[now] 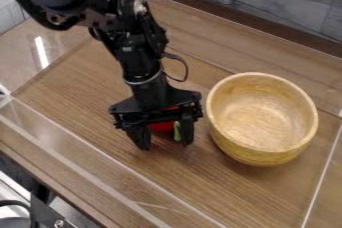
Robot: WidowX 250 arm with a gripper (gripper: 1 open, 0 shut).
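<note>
My black gripper (pixel 160 124) is low over the wooden table, its open fingers around a red object (pixel 166 128) with a small green part (pixel 179 130) at its right. The red object is mostly hidden behind the gripper, so I cannot tell its shape or whether the fingers touch it.
A large pale yellow bowl (pixel 263 112) stands just to the right of the gripper. The wooden table (pixel 80 152) is clear at the left and in front. A black cable curves beside the arm.
</note>
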